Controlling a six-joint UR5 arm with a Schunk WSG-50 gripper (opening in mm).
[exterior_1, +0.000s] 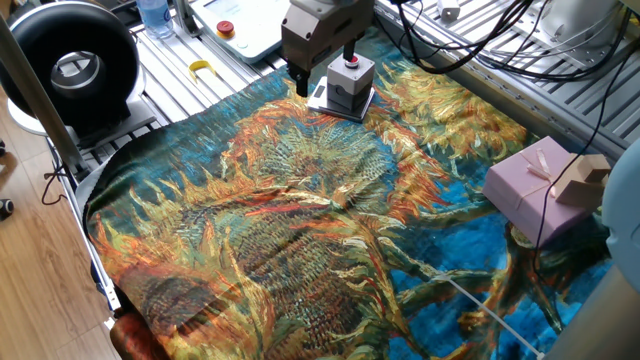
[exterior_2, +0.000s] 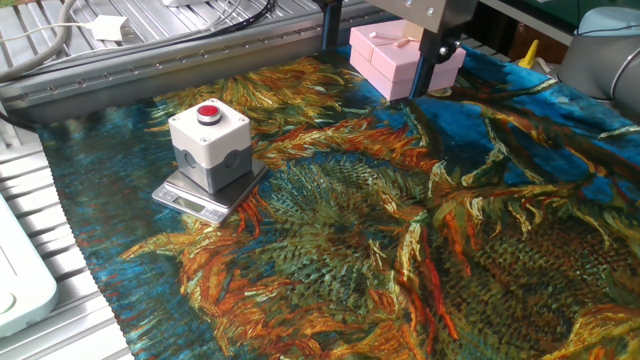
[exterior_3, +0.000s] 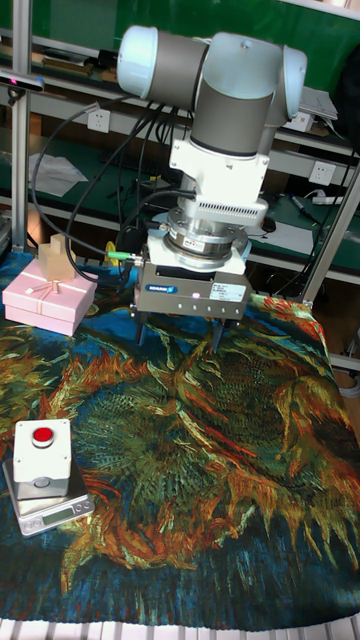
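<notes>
My gripper (exterior_3: 179, 339) hangs over the cloth with its two dark fingers wide apart and nothing between them. In exterior view 1 it overlaps the button box, but the other views show the two well apart. The button box (exterior_2: 212, 150), white above and grey below with a red button (exterior_2: 208, 114) on top, stands upright on a small silver scale (exterior_2: 188, 205). A pink gift box (exterior_3: 48, 302) with a ribbon sits on the cloth to the gripper's left in exterior view 3. One finger (exterior_2: 424, 72) partly covers the pink box in exterior view 2.
A sunflower-patterned cloth (exterior_1: 290, 220) covers the table, its middle free of objects. At the pink box stands a small brown box (exterior_1: 583, 182). Black cables (exterior_1: 455, 62) hang near the arm. A yellow ring-shaped piece (exterior_1: 203, 70) lies on the bare slats.
</notes>
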